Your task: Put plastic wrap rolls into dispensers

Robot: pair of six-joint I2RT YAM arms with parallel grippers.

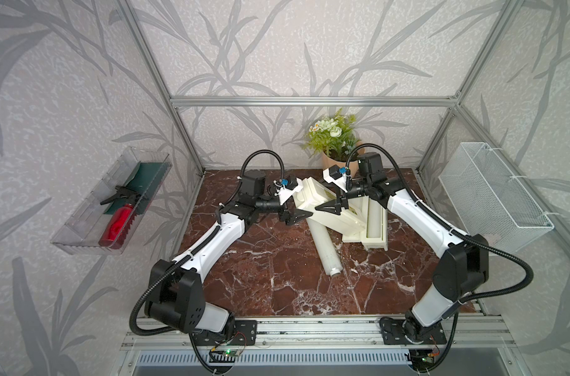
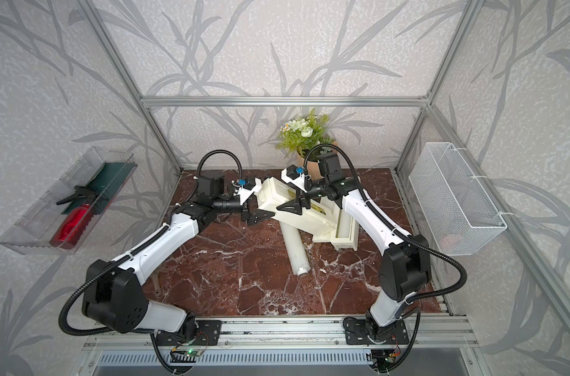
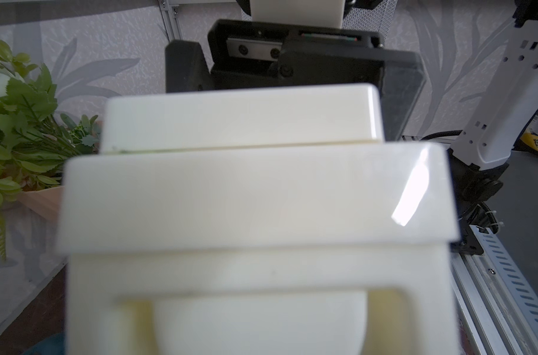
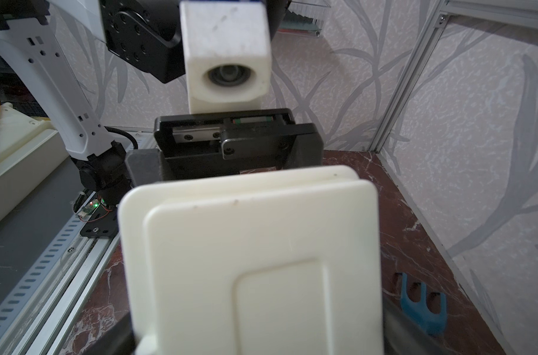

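A cream dispenser [image 1: 334,213] lies slanted between the two arms, its left end raised and its lower right end by a second cream dispenser [image 1: 384,243]. A pale roll [image 1: 376,220] sits in that second one. One loose pale roll [image 1: 325,250] lies on the table, its far end hidden under the slanted dispenser. At that dispenser's left end is my left gripper [image 1: 299,217], open. My right gripper [image 1: 330,206] stands open over its near side. Dispenser faces [image 3: 257,198] fill both wrist views and hide the fingertips; contact cannot be judged.
Behind the dispensers stands a potted plant [image 1: 332,134]. A clear bin [image 1: 84,232] hangs at left, a white mesh basket [image 1: 498,194] at right. In the right wrist view a blue pronged piece [image 4: 424,304] lies on the table. The front left of the table is free.
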